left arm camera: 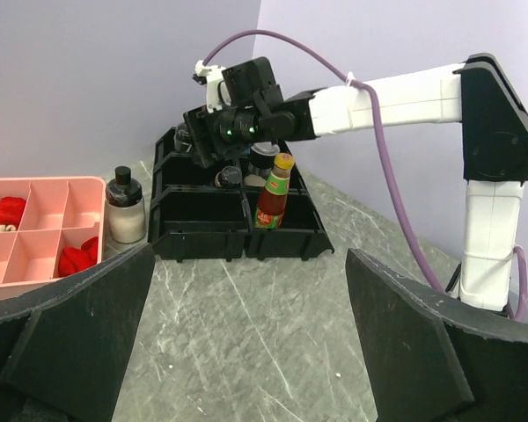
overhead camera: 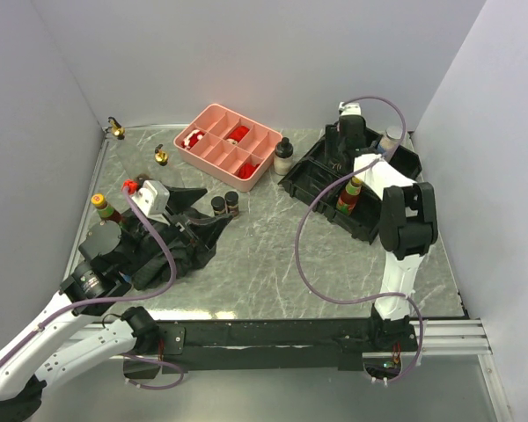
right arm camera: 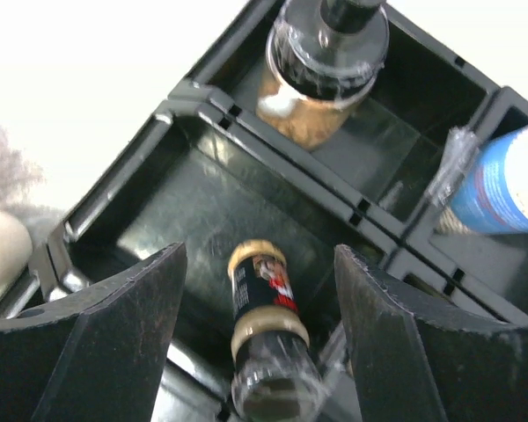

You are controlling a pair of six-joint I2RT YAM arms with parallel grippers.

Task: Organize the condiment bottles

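Observation:
My right gripper hangs over the black organizer (overhead camera: 301,186), open, its fingers either side of a small dark bottle (right arm camera: 262,286) in a compartment. A jar (right arm camera: 310,97) and a blue-labelled container (right arm camera: 497,180) occupy other compartments. A yellow-capped sauce bottle (left arm camera: 273,198) stands at the front right. Outside, a dark-topped bottle (overhead camera: 282,156) stands left of the organizer. My left gripper is open and empty on the left, near two small dark jars (overhead camera: 231,204) and another yellow-capped bottle (overhead camera: 104,209).
A pink divided tray (overhead camera: 218,154) with red items is at the back. The middle and front of the grey counter (overhead camera: 282,272) are clear. Walls bound both sides and the back.

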